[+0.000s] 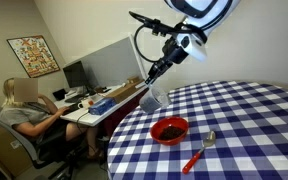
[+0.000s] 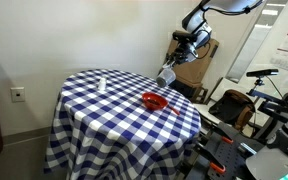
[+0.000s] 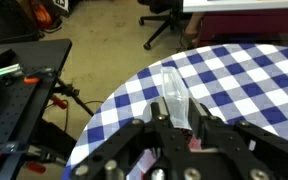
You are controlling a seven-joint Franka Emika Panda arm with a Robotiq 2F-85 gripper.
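Observation:
My gripper [image 1: 148, 82] is shut on a pale grey-white cup [image 1: 156, 99], holding it tilted above the table. In exterior view 2 the cup [image 2: 166, 76] hangs above and slightly to the right of a red bowl [image 2: 155, 101]. Dark contents show inside the bowl [image 1: 169, 138], which rests on the checkered cloth. From the wrist, the cup [image 3: 174, 95] appears as a white strip beyond the gripper; its inside cannot be seen.
A spoon with a red handle [image 1: 194, 160] lies right of the bowl. One white container [image 2: 102, 84] stands farther along the blue-and-white tablecloth [image 2: 114, 120]. A seated person [image 1: 29, 115] is off to the left, near a desk. Much of the cloth is bare.

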